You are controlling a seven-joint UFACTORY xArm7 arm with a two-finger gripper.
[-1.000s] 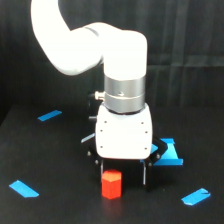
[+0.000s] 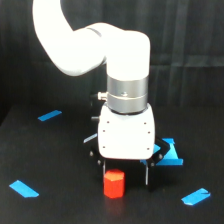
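A small red block (image 2: 114,184) sits on the black table near the front. Just above the table, the white arm's gripper (image 2: 126,176) points straight down, open, its thin fingers well apart. The block shows between the two fingers, close to the left one and well away from the right one. Whether the left finger touches the block, or the block is a little in front of it, I cannot tell.
Behind the gripper to the right lies a blue object (image 2: 172,158), partly hidden by the gripper. Blue tape strips mark the table at front left (image 2: 23,189), front right (image 2: 196,197) and back left (image 2: 49,115). Elsewhere the table is mostly clear.
The arm and gripper have shifted slightly to the right. The red block also stands slightly further right than before. The fingers are still apart.
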